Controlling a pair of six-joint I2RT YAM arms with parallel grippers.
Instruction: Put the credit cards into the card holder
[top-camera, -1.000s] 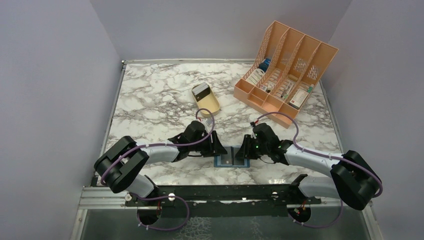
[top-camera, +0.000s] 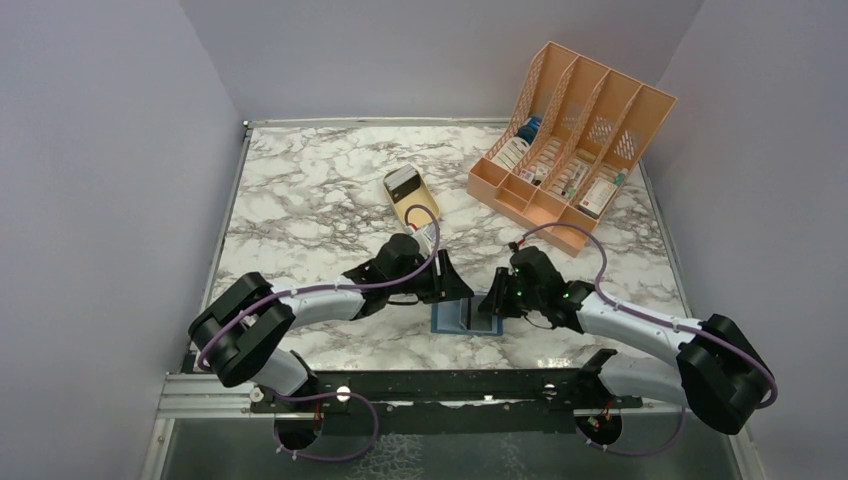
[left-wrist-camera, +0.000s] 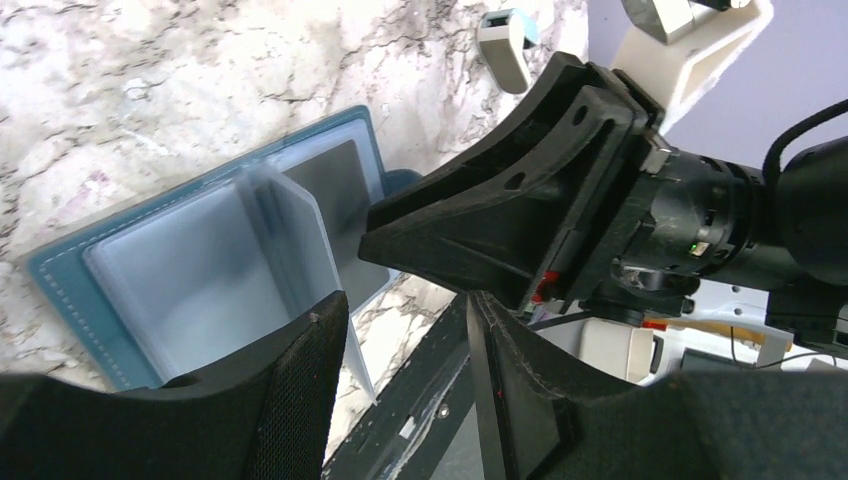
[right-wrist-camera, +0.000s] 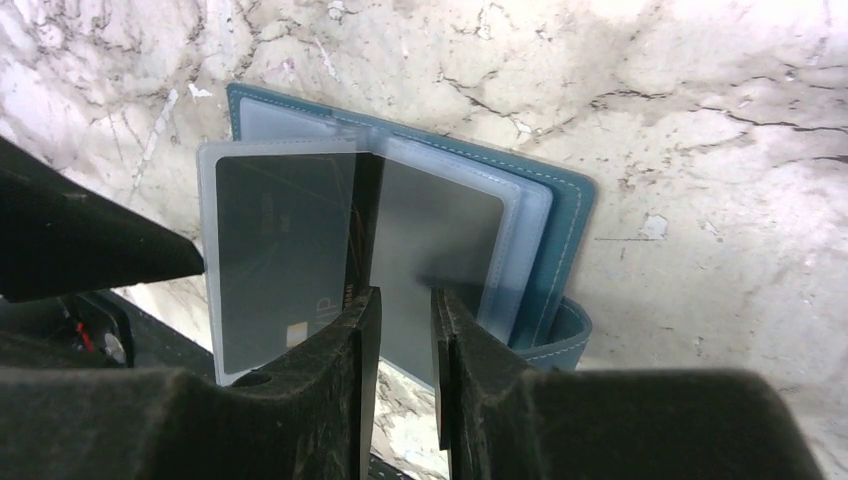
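The blue card holder lies open on the marble table, a dark card pocket on one side. In the right wrist view a clear inner flap with dark panel stands raised beside the dark card pocket; the left wrist view shows pale sleeves. My left gripper is part open over the holder, nothing visible between its fingers. My right gripper is part open above the holder, fingers apart, nothing clearly between them.
A yellow tray with cards stands behind the arms. A large peach organizer with boxes fills the back right. The back left table is clear.
My left gripper has moved right and up over the holder, and the holder's inner flap has lifted. The right gripper has shifted slightly right.
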